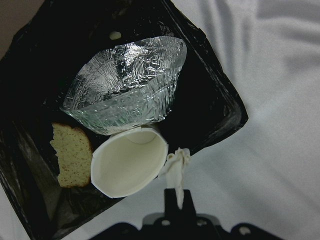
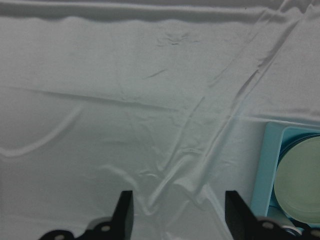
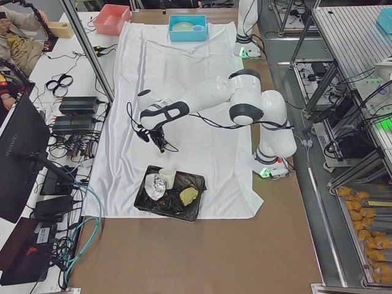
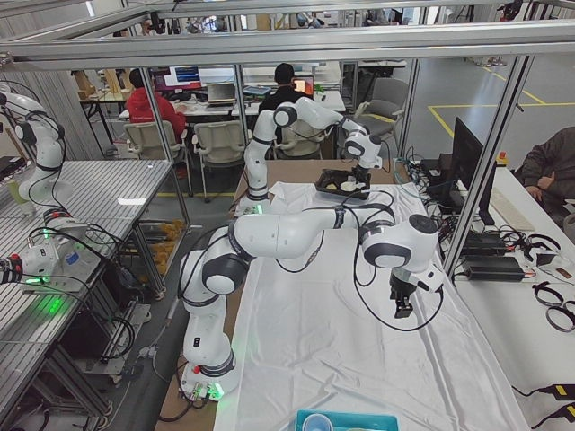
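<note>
My left gripper (image 3: 160,147) is shut on a crumpled white tissue (image 1: 175,170), above the edge of a black bag-lined tray (image 3: 184,211). Inside the tray lie a foil container (image 1: 120,80), a white paper cup (image 1: 125,165) on its side in the wrist view and a piece of bread (image 1: 70,155). My right gripper is open over bare white cloth, nothing between its fingers; in the camera right view it (image 4: 402,303) points downward.
A blue bin (image 2: 265,170) holding a pale green round item and other dishes sits on the cloth beside my right gripper. The middle of the cloth (image 3: 147,79) is clear. A monitor and cables line the adjacent desk.
</note>
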